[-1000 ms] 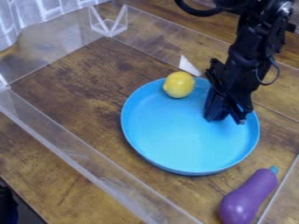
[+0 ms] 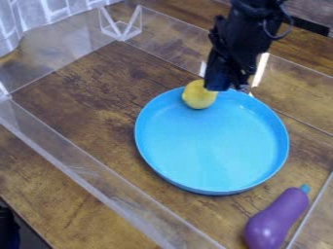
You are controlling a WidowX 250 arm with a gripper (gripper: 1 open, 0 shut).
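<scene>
A blue plate (image 2: 211,146) lies on the wooden floor of a clear-walled box. On its upper left rim sits a yellow lemon (image 2: 198,94). My black gripper (image 2: 212,80) hangs just above and slightly right of the lemon; its fingertips are small and dark, and it appears shut, with nothing visible between them. Whether it touches the lemon is unclear.
A purple eggplant (image 2: 276,219) lies at the front right, near the clear wall. Bare wood (image 2: 78,88) fills the left part of the box. A small white frame (image 2: 120,24) stands at the back left.
My gripper has moved up and left, from over the plate's right part to above the lemon. The lemon and plate look unmoved.
</scene>
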